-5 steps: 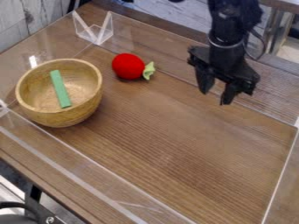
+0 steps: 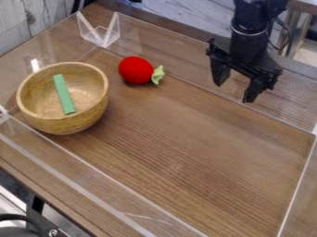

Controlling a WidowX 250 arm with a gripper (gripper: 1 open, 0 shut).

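My gripper (image 2: 238,78) is a black arm end hanging low over the back right of the wooden table (image 2: 173,167); its fingers are open. A red plush object (image 2: 136,68) with a pale green tip lies left of it at the back. A tan bowl (image 2: 81,111) stands at the left, holding a green bar (image 2: 57,93).
A clear plastic container (image 2: 99,30) stands at the back left. The middle and front of the table are clear. Cables show at the bottom left corner and behind the arm at the top right.
My gripper has moved back and to the right since about a second ago. The red object, bowl and green bar have not visibly moved.
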